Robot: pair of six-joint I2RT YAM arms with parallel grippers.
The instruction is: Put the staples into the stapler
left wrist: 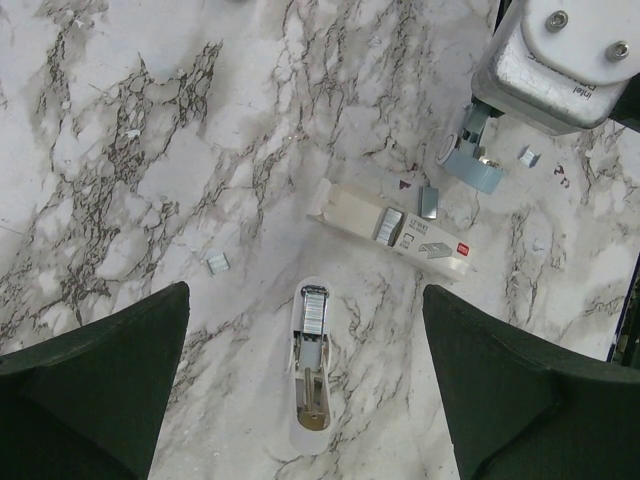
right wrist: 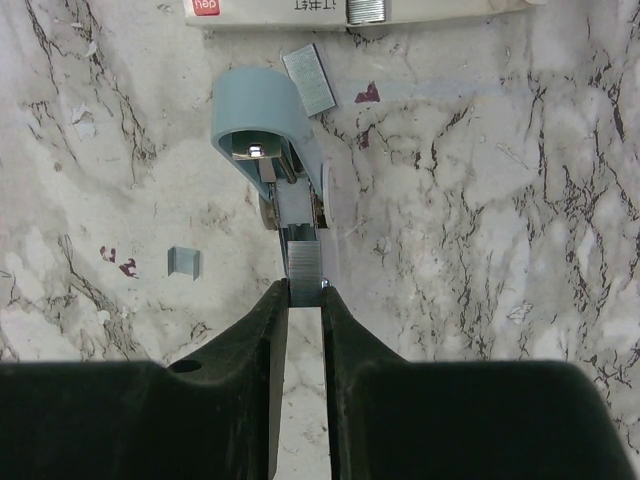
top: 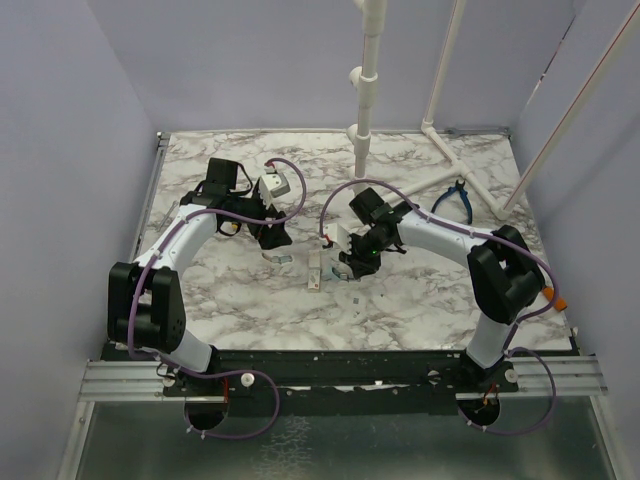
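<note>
A light-blue stapler lies open, its channel running toward my right gripper, which is shut on a staple strip held over that channel. My left gripper is open above a second, white stapler, which sits between its fingers on the table with staples visible in it; whether the fingers touch it I see no sign of. A staple box lies between the two staplers, with a loose staple strip beside it.
Small staple pieces lie on the marble table. Blue-handled pliers and white pipes are at the back right, an orange object at the right edge. The front middle is mostly clear.
</note>
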